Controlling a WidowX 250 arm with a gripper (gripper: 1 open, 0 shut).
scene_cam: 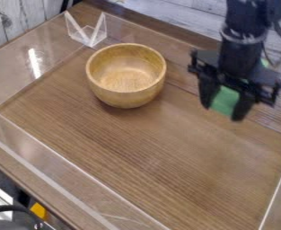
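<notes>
My gripper [226, 90], a dark robot wrist and fingers on the right side of the camera view, is shut on a green object [226, 101] held above the wooden table [130, 166]. A wooden bowl [126, 78] sits at the upper middle, to the left of the gripper. The green object's exact shape is partly hidden by the fingers.
A clear V-shaped object [86, 32] stands at the back left. The table's raised edges run along the left and back. The front and middle of the table are clear.
</notes>
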